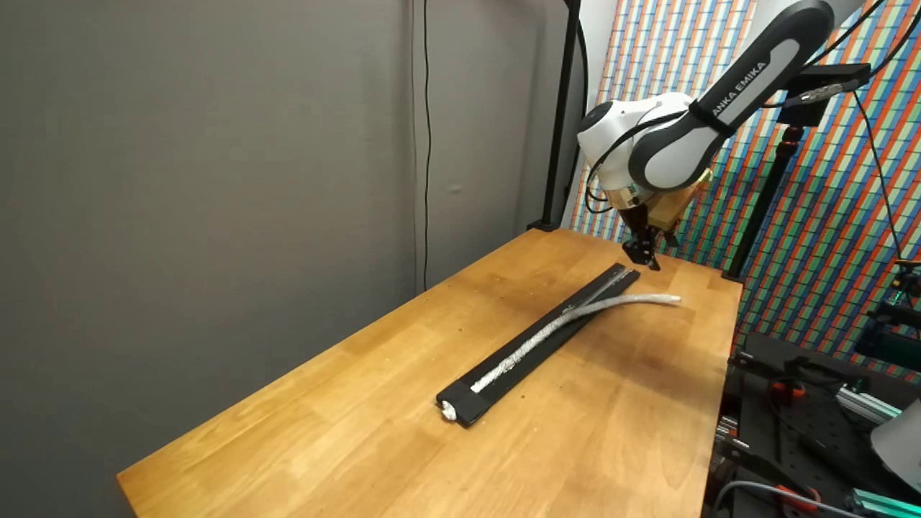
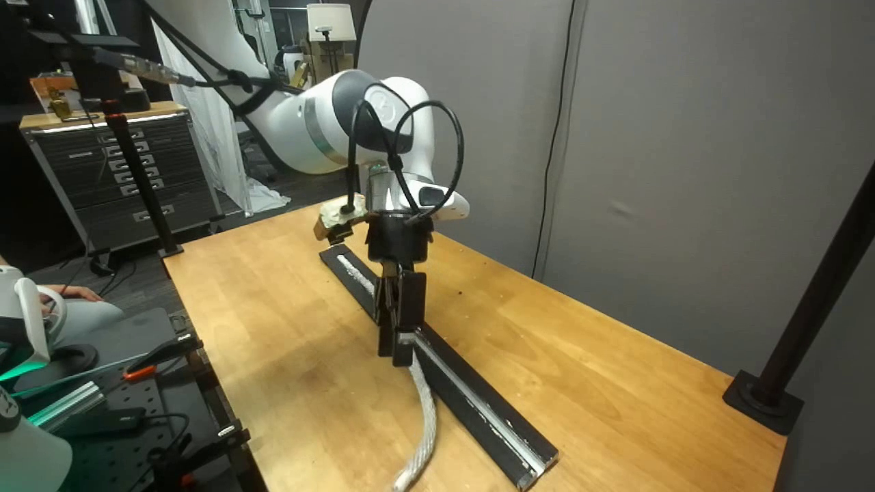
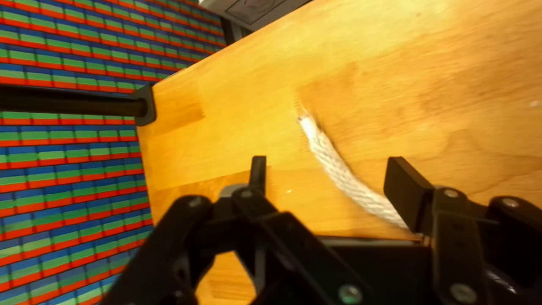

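A pale braided rope [image 1: 554, 324] runs along a long black grooved track [image 1: 509, 354], held under a black band at the near end in exterior view 1. Its free part bends out of the groove, across the track's edge, and its tip points over the bare wood. My gripper [image 1: 642, 257] is above the track's far end, apart from the rope's tip. Its fingers [image 3: 409, 195] stand apart in the wrist view, where the rope [image 3: 341, 175] shows beyond them and is not gripped. In exterior view 2, the gripper [image 2: 399, 348] hides part of the rope and track.
The wooden table [image 1: 363, 380] is otherwise clear on both sides of the track. Black posts stand at the table's back corner [image 1: 552, 173] and right corner [image 1: 764, 198]. A grey wall borders one long side.
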